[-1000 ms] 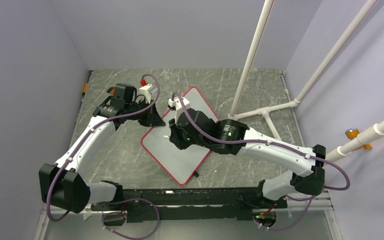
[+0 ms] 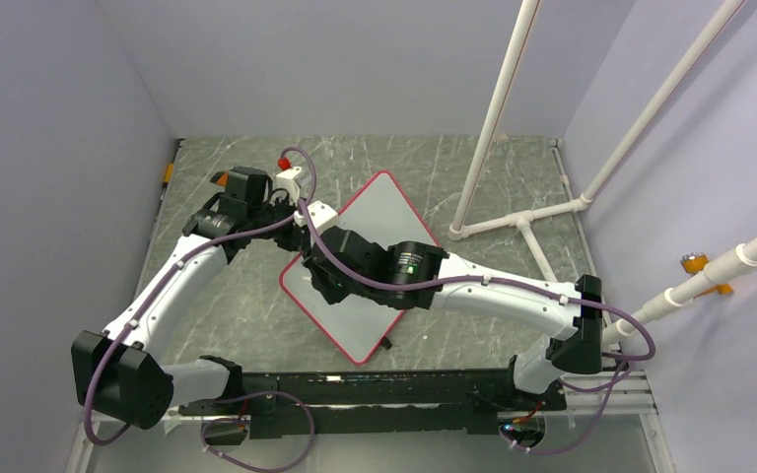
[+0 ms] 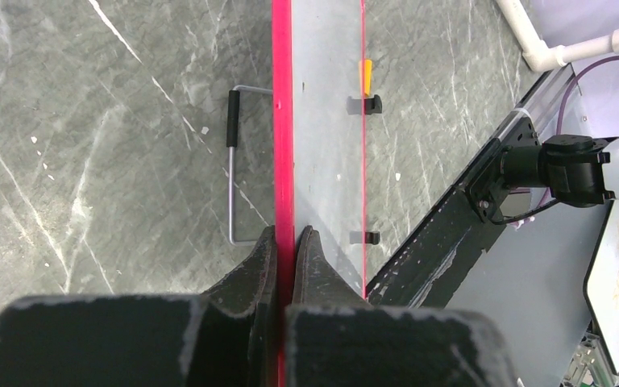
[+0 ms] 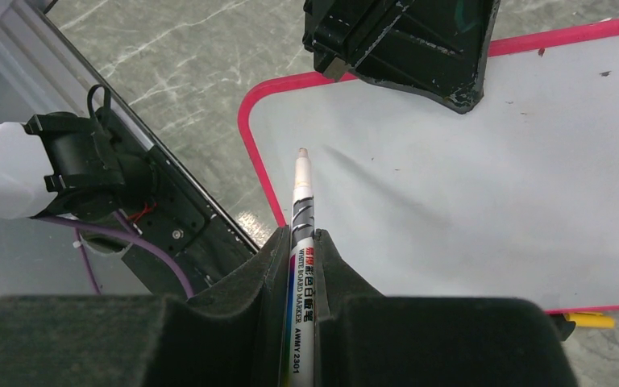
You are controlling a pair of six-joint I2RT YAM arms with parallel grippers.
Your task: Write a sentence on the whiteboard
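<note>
The white board [image 2: 355, 325] with its red rim lies diagonally on the grey marbled table. In the left wrist view its red edge runs between the fingers of my left gripper, which is shut on it. My right gripper is shut on a white marker [image 4: 302, 314], its uncapped tip pointing over the board's corner area. A shadow falls on the board beside the tip; whether they touch I cannot tell. No writing shows on the visible white surface [image 4: 467, 193], only a few specks. Both grippers' fingertips are hidden from above.
My left gripper's dark body [image 4: 411, 48] covers part of the board's edge, close to the marker. A wire handle [image 3: 232, 185] and black clips [image 3: 373, 105] show near the board. White pipes [image 2: 522, 217] stand to the right. A black rail [image 2: 384, 386] runs along the front.
My right arm has moved left across the board, and its gripper is now closer to the left one. The left arm and the board have barely moved.
</note>
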